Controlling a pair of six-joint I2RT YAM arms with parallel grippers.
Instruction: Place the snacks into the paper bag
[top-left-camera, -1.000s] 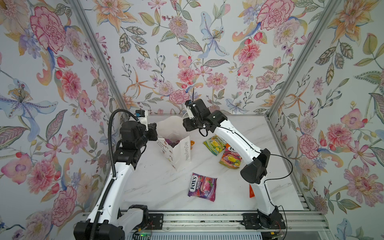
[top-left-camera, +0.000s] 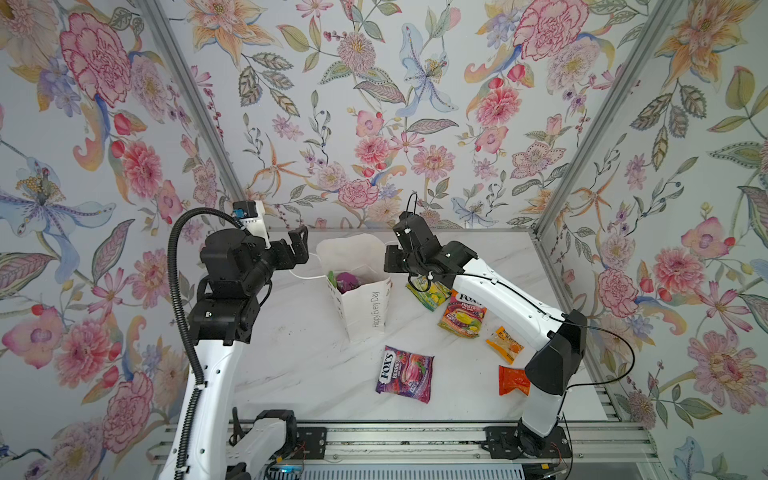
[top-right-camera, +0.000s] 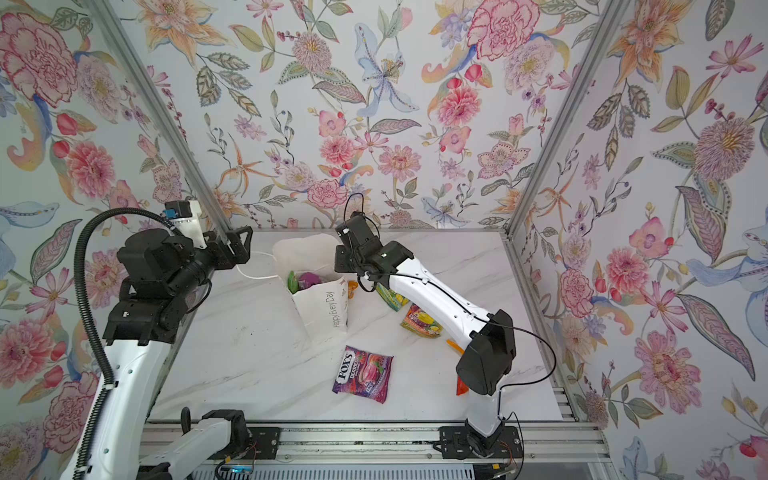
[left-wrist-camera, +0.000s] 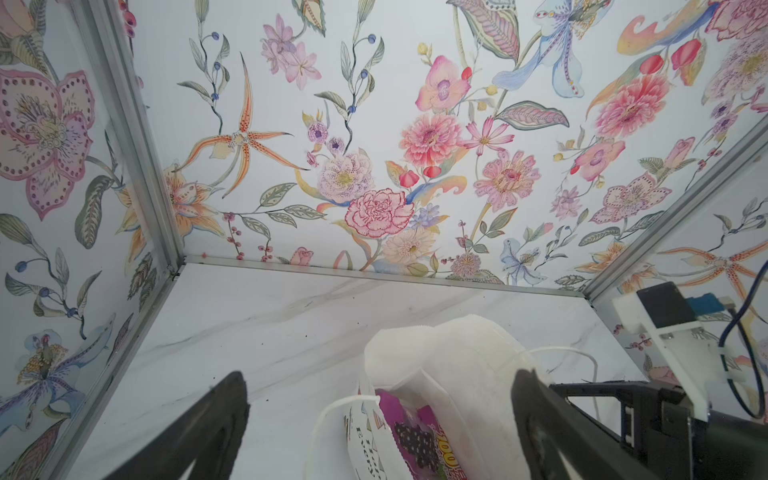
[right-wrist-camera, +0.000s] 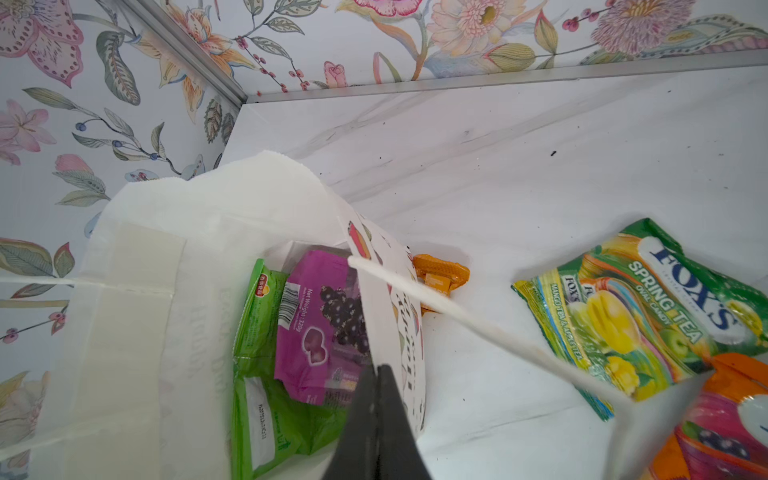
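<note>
The white paper bag (top-left-camera: 358, 312) stands open with purple and green packs inside (right-wrist-camera: 320, 336). My left gripper (top-left-camera: 297, 244) is open at upper left of the bag, holding nothing. My right gripper is shut above the bag's right side, with the rim pinched between its fingers. Outside lie a purple Fox's pack (top-left-camera: 405, 373) in front, a green Spring Tea pack (right-wrist-camera: 608, 312), a fruit candy pack (top-left-camera: 462, 318), a small orange pack (top-left-camera: 504, 344) and a red pack (top-left-camera: 514, 381) on the right.
The marble table (top-right-camera: 232, 352) is clear at left and back right. A small orange item (right-wrist-camera: 440, 276) lies just behind the bag's right side. Floral walls enclose the table.
My left gripper has risen and moved left, away from the bag's rim. My right gripper has moved right and slightly toward the front. The bag's top has shifted slightly right.
</note>
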